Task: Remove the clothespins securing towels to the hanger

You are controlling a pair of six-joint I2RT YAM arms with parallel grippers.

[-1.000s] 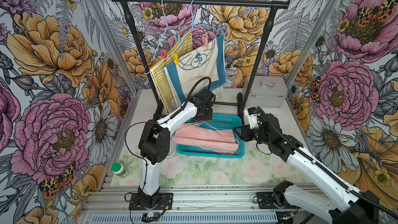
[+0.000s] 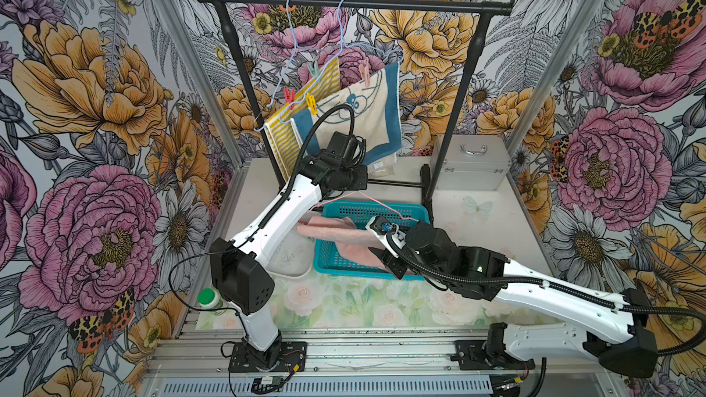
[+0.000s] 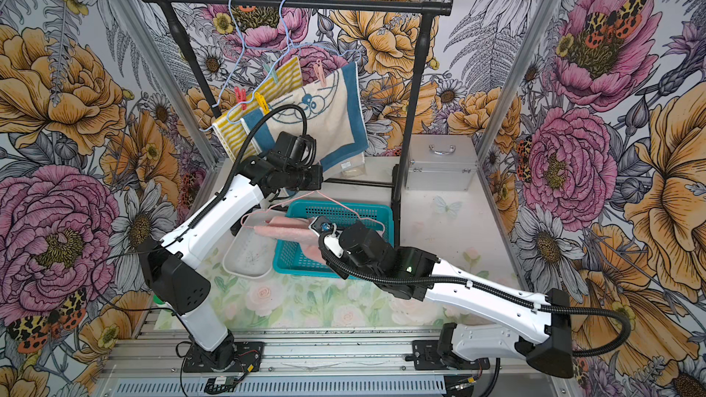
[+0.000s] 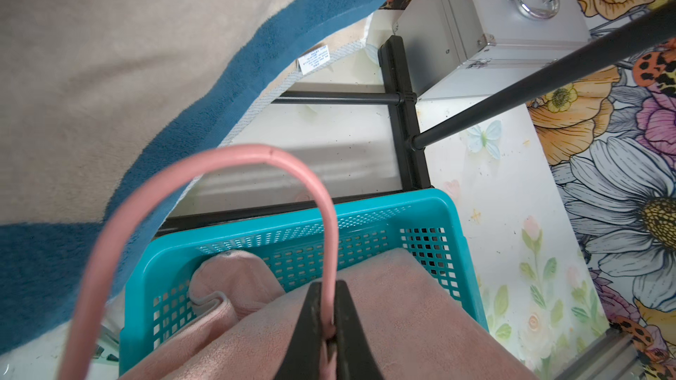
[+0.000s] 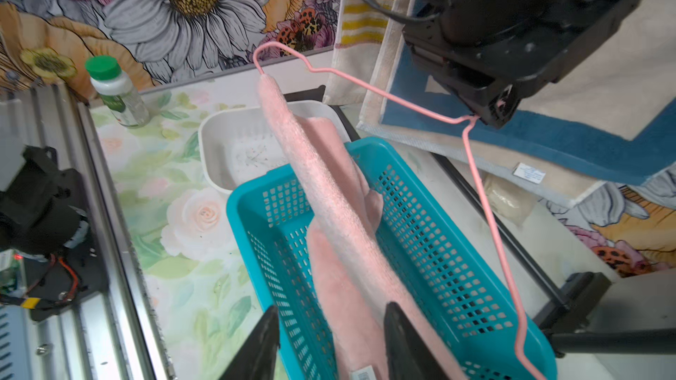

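Note:
My left gripper is shut on a pink hanger (image 5: 394, 98), lifted over the teal basket (image 2: 408, 275). A pink towel (image 5: 331, 190) drapes over the hanger's lower bar and trails into the basket. My right gripper is open beside that towel at the basket's right end, towel cloth passing behind one finger. On the rack, a cream towel with blue border (image 2: 389, 148) and a yellow-striped towel (image 2: 278, 138) hang from blue hangers. Their clothespins are red (image 2: 289, 95), yellow (image 2: 312, 104), green (image 2: 314, 69) and pink (image 2: 364, 70).
The black rack bar (image 2: 412, 4) spans the back. A white tray (image 3: 239, 264) sits left of the basket, a green-capped bottle (image 5: 116, 91) at the front left. The metal case (image 2: 470, 165) stands at back right; the table's right side is free.
My left gripper has gone up and slightly left, raising the hanger and the towel's upper edge. My right gripper has come leftward and down over the basket's right end.

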